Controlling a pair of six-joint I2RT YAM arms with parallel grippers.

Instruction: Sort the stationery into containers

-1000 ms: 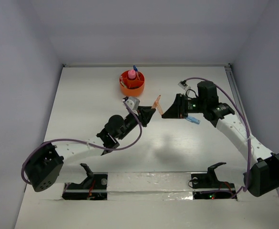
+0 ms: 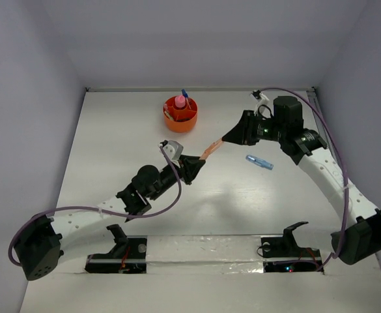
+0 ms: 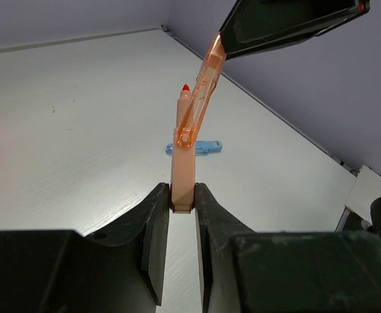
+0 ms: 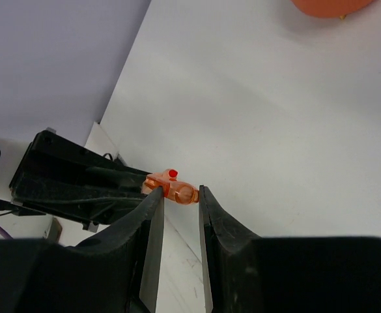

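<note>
My left gripper is shut on a peach marker [image 3: 182, 169] with a red tip. My right gripper [image 2: 228, 137], above and to the right of it, is shut on a translucent orange piece [image 3: 206, 78], apparently the marker's cap, which angles down over the marker's upper part; whether the two touch is unclear. A round orange organizer [image 2: 180, 125] at the back holds a pink item [image 2: 180, 101], a blue pen and other small items. A light blue pen-like item [image 2: 260, 162] lies on the white table to the right.
The table [image 2: 112, 130] is otherwise clear on the left and front. Grey walls enclose the sides and back.
My left gripper has moved toward the front left with the marker. My right gripper has shifted slightly back and right, and the orange piece now angles differently.
</note>
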